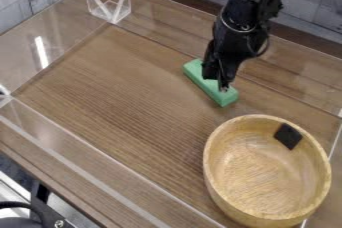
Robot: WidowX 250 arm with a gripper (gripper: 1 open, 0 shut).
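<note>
The black gripper (214,57) points down over the upper middle of the wooden table, its tip just above the near end of a green block (211,84). The fingertips are small and dark, with nothing visible between them; they look shut. Whether they touch the block is hard to tell.
A beige round wooden bowl (267,202) fills the lower right, with a black rectangle (287,135) at its rim. A clear plastic V-shaped object (110,4) stands at the back left. The left and middle of the table (107,102) are clear.
</note>
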